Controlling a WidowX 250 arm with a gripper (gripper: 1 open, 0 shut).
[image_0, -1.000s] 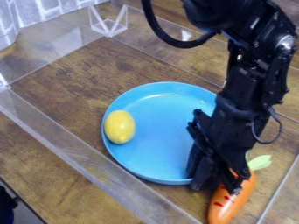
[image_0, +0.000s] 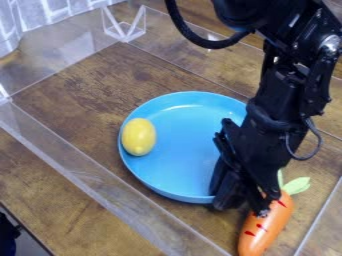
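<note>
The black gripper (image_0: 245, 188) is low over the right side of a blue plate (image_0: 185, 168), its fingertips at the plate's near right rim beside an orange toy carrot (image_0: 262, 229) with a green top. Whether its fingers are open or shut is hard to make out against the dark body. A yellow oval object (image_0: 139, 136) rests on the left part of the plate. The carrot lies outside the plate, partly under the gripper.
A clear plastic wall runs along the near left of the wooden surface (image_0: 80, 100), and another stands at the back left. Bare wood lies left of and behind the plate.
The gripper has shifted very slightly; the plate and yellow object have slid a little toward the back, and the carrot looks nearly unchanged.
</note>
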